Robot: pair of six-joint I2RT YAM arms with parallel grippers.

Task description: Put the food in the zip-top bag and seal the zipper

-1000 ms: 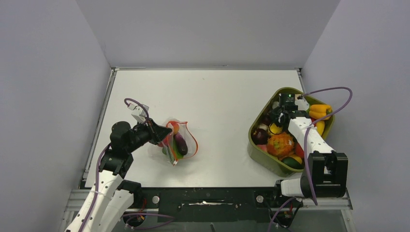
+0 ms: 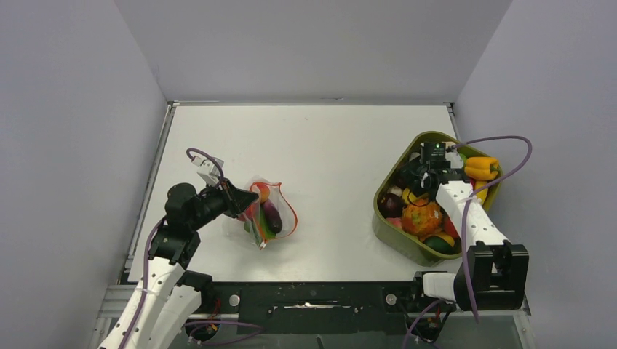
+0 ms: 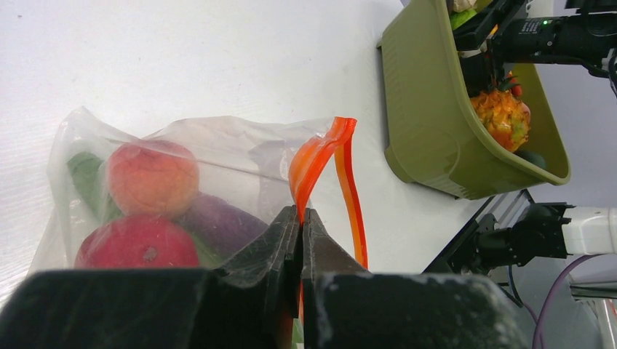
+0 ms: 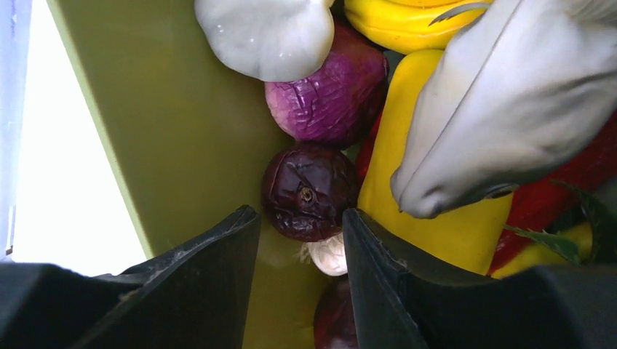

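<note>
The clear zip top bag (image 2: 287, 231) with its orange zipper edge (image 3: 320, 156) lies at the left of the table, its mouth standing apart. Through the film show a peach-coloured fruit (image 3: 153, 178), a red one (image 3: 137, 243) and a purple eggplant (image 2: 272, 217). My left gripper is shut on the bag's edge by the orange strip. Inside the green bin, my right gripper stands part open, pointing down. A dark round fruit (image 4: 309, 190) sits just past and between its fingertips; whether they touch it I cannot tell.
The green bin (image 2: 407, 247) at the right is full of food: a purple onion (image 4: 331, 91), a white piece of garlic (image 4: 265, 36), yellow peppers (image 2: 482, 167) and a spiky orange fruit (image 2: 422, 217). Its wall (image 4: 116, 145) rises close beside my right gripper. Bare table lies between bag and bin.
My right arm has shifted slightly within the bin, its forearm moving toward the table's front edge. Left arm and bag look unmoved.
</note>
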